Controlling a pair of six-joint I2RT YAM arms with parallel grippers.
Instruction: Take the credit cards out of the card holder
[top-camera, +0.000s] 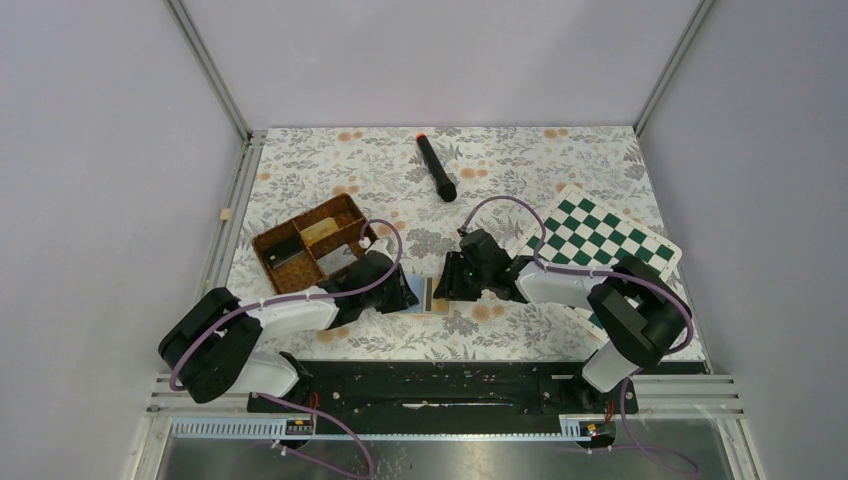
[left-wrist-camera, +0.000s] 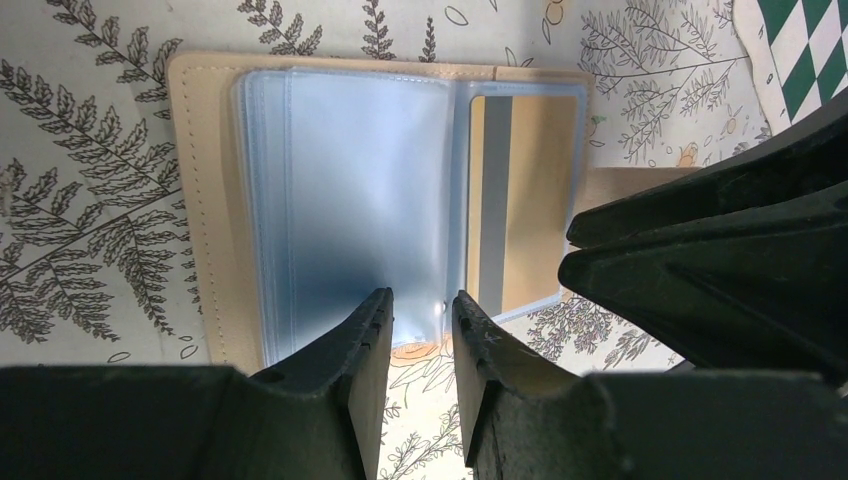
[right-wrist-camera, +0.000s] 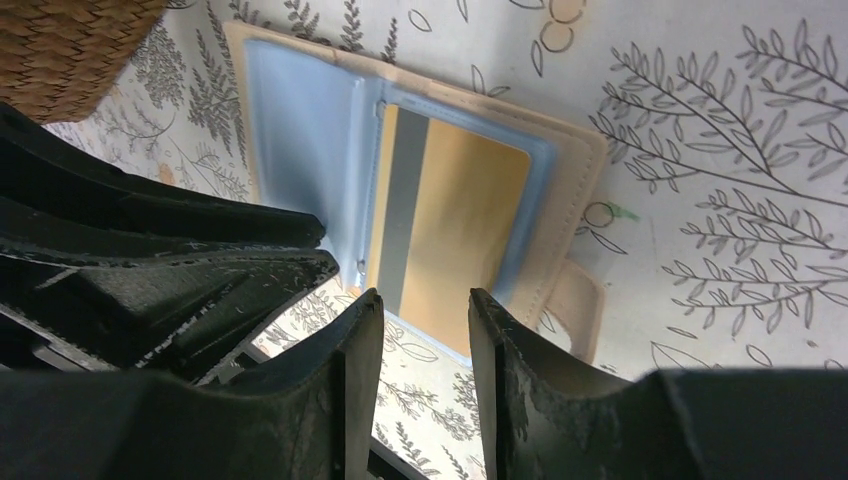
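Note:
The card holder (left-wrist-camera: 215, 210) lies opened flat on the table, with clear bluish sleeves (left-wrist-camera: 365, 200). A gold credit card with a dark stripe sits in the right-hand sleeve, and the right wrist view shows the same gold card (right-wrist-camera: 465, 205). Over the lower part of the clear sleeves, my left gripper stands slightly open with nothing between its fingers. My right gripper is narrowly open too, empty, its tips over the lower part of the gold card. Whether either set of fingertips touches the holder, I cannot tell.
A woven basket (top-camera: 295, 222) at the left has compartments holding a dark card (top-camera: 284, 251), a yellow card (top-camera: 320, 231) and a pale card (top-camera: 337, 259). A black microphone (top-camera: 436, 168) lies farther back. The green checkered board (top-camera: 595, 235) is at the right.

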